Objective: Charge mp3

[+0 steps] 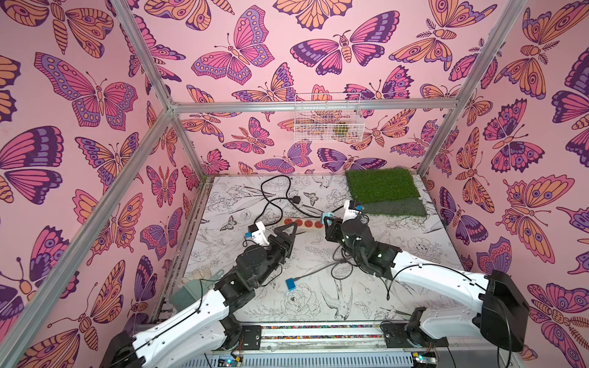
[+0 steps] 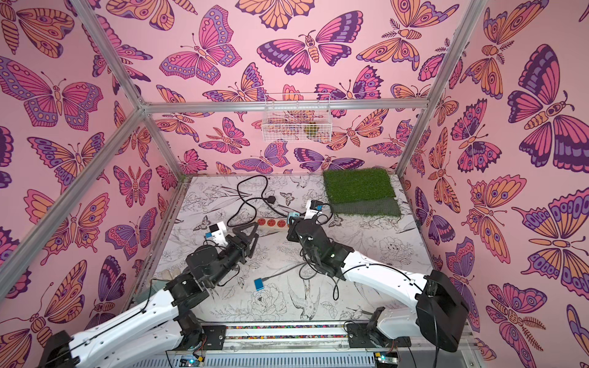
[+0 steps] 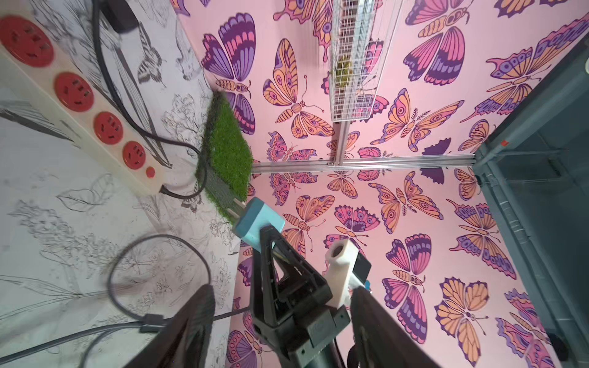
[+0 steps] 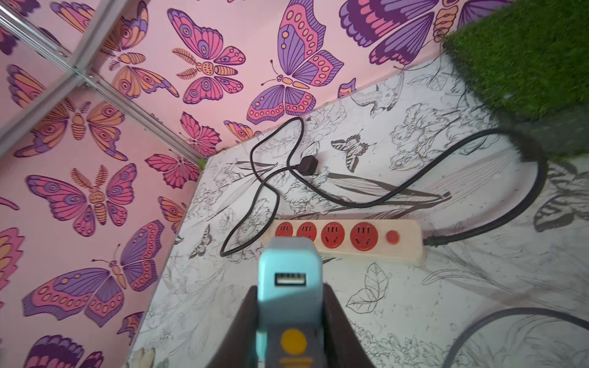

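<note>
A light blue charger (image 3: 259, 217) with two metal prongs is held up in my right gripper, whose fingers are closed on it; a USB socket shows on its face (image 4: 290, 279). A beige power strip (image 4: 392, 254) with red sockets lies on the table behind it. My left gripper (image 1: 287, 231) is to the left, in front of the strip, its fingers apart with nothing visible between them. A small blue device, likely the player (image 1: 291, 284), lies on the front of the table with a cable attached.
Black cable (image 1: 270, 202) loops lie behind and around the strip. Green turf mats (image 1: 380, 185) occupy the back right. A wire basket (image 1: 328, 132) hangs on the back wall. A pale bluish container (image 1: 184, 295) sits at the front left.
</note>
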